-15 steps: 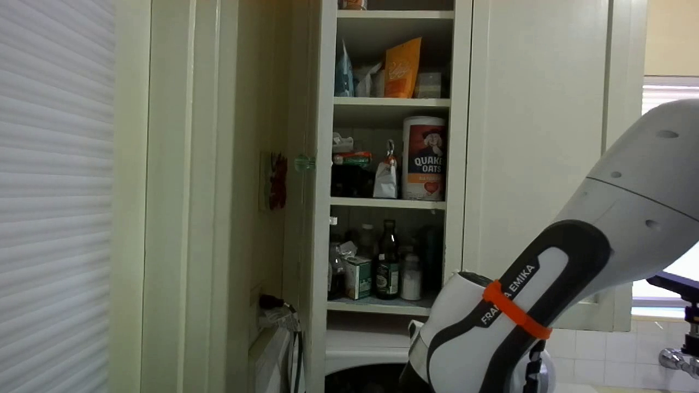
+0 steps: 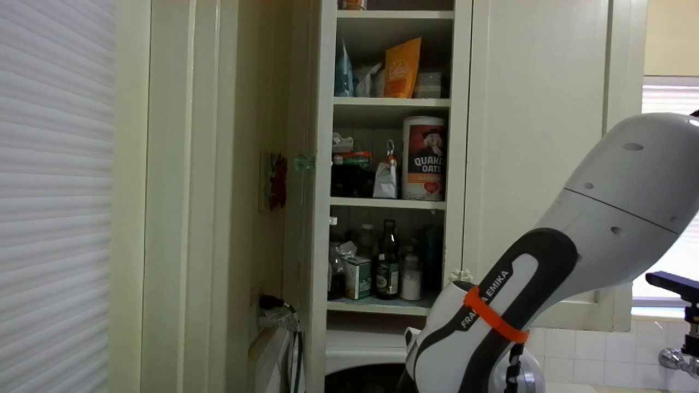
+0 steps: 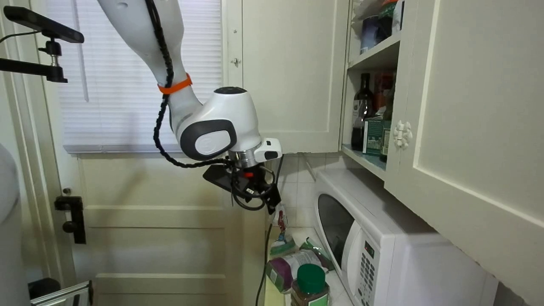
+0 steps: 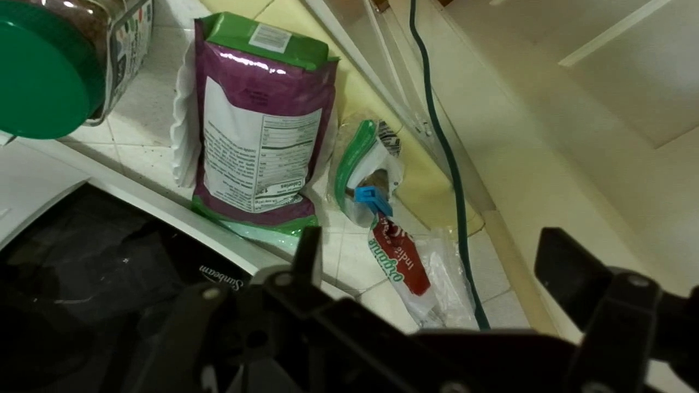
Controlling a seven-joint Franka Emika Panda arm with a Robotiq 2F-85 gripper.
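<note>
My gripper is open in the wrist view, its two black fingers wide apart with nothing held between them. Below it on the tiled counter lies a plastic bag with red organic lettering (image 4: 401,255), closed by a blue clip (image 4: 373,198). Beside that bag rests a purple and green package (image 4: 262,131) with a white label. A jar with a green lid (image 4: 49,72) stands at the upper left. In exterior view 2 the gripper (image 3: 275,204) hangs over the counter, in front of the microwave (image 3: 403,245). Exterior view 1 does not show the gripper.
A dark cable (image 4: 452,157) runs down along the counter's edge. Above the microwave, the open cupboard (image 2: 386,203) holds bottles, boxes and an oats canister (image 2: 424,160). Its open door (image 3: 474,102) juts out to the left of the shelves in exterior view 2.
In exterior view 1 the arm has shifted left and its upper part sits a little lower. The cupboard's contents stay as they were.
</note>
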